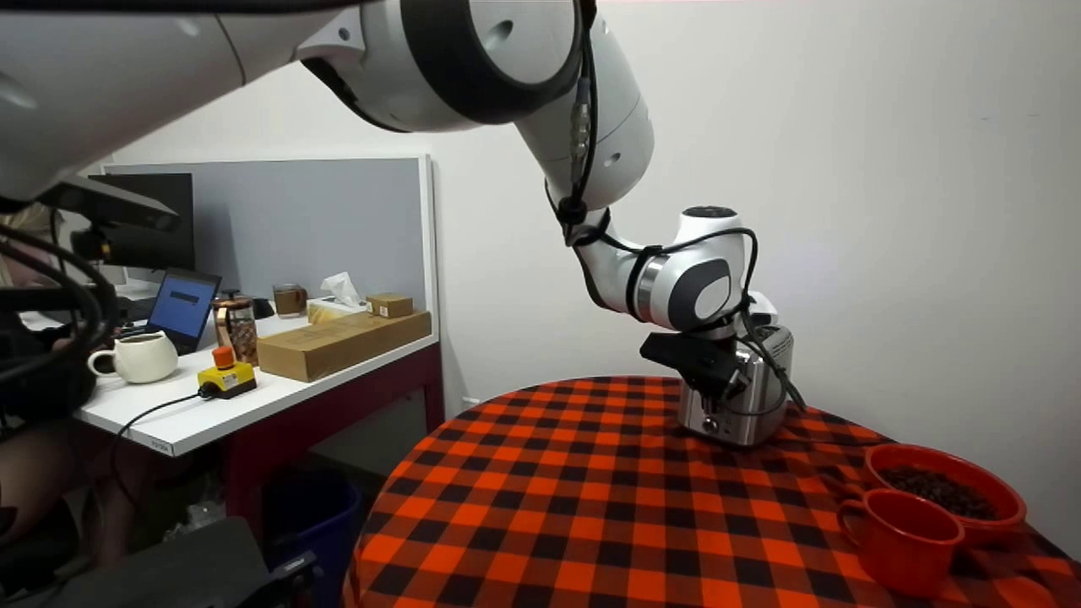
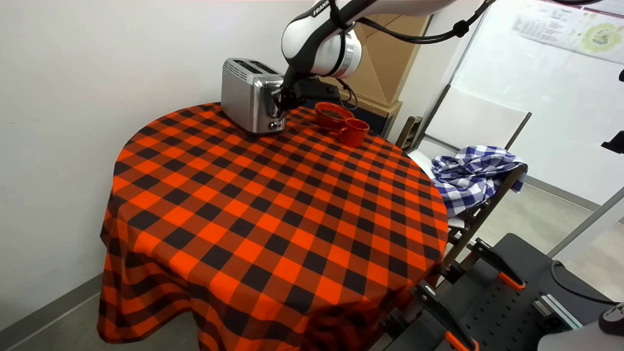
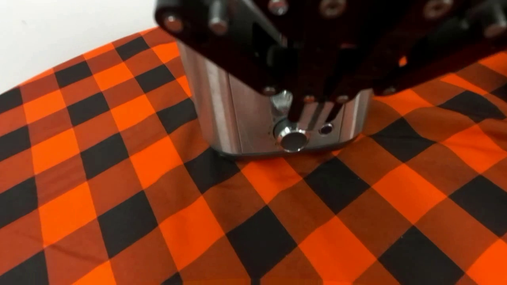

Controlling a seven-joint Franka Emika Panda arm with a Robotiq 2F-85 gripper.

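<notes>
A silver toaster stands upright on the checked tablecloth, close to the wall. Its round knob and a small button show low on the end face in the wrist view. My gripper is at that end face, pointing down, its fingertips just above the knob. The fingers are together, and nothing shows between them. In exterior view 2 the gripper overlaps the toaster's end. The lever is mostly hidden behind the gripper, and whether the fingers touch the toaster cannot be told.
To the toaster's right in exterior view 1 are a red bowl of dark pieces and a red mug. The tablecloth is bare across the middle and front. A cable runs along the arm beside the toaster.
</notes>
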